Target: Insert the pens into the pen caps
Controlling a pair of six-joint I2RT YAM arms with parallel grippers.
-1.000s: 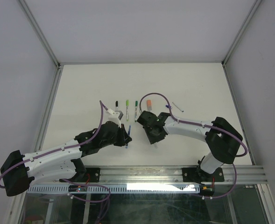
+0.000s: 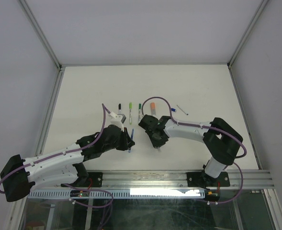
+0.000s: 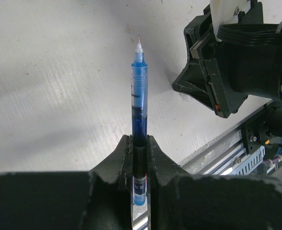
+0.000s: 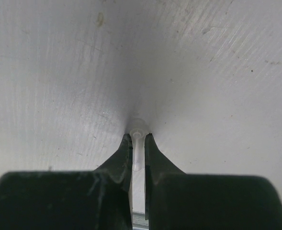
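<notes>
A blue pen (image 3: 139, 96), tip pointing away from the wrist, is held in my shut left gripper; it also shows as a thin blue stick (image 2: 131, 136) in the top view. My right gripper is low over the table, its fingers close around a small clear cap (image 4: 138, 153); whether they grip it is unclear. In the left wrist view the right gripper stands just to the right of the pen's upper half.
Several pens and markers, among them a green one (image 2: 130, 112), an orange one (image 2: 152, 108) and a white one (image 2: 182, 109), lie behind the grippers with a small blue cap (image 2: 173, 109). The back of the table (image 2: 145, 81) is clear.
The right arm has shifted slightly, its gripper coming down a little around the clear cap. The left arm and its pen have stayed in place.
</notes>
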